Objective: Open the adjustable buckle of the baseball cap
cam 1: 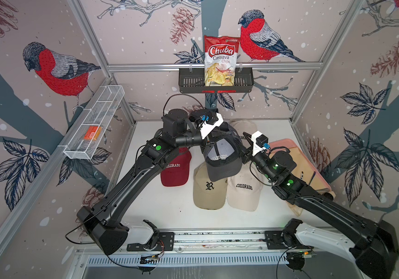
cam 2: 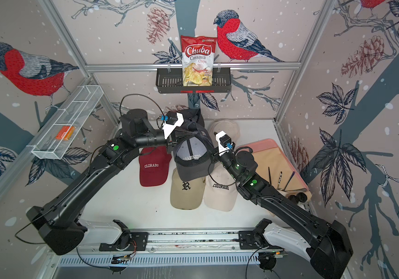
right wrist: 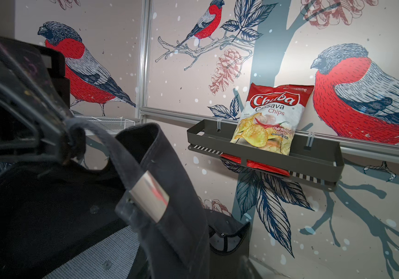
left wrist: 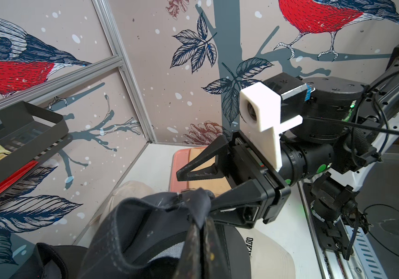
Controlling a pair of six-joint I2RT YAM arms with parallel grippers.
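A dark grey cap (cam 1: 222,169) hangs between the grippers, its inside showing. My left gripper is shut on the cap's strap, whose folded tip shows above its fingers in the left wrist view. My right gripper stands part open at the right side of the cap, its lower finger behind the strap. In the right wrist view, the strap runs down from the left gripper and carries a silver metal buckle (right wrist: 149,196); the right fingertips are barely visible at the bottom edge.
Red (cam 1: 174,172), khaki (cam 1: 208,195) and cream (cam 1: 248,195) caps lie on the white table below. A pink tray (cam 2: 280,148) is at the right. A black rack (cam 2: 167,83) with chips hangs at the back, a wire basket (cam 2: 69,121) at the left.
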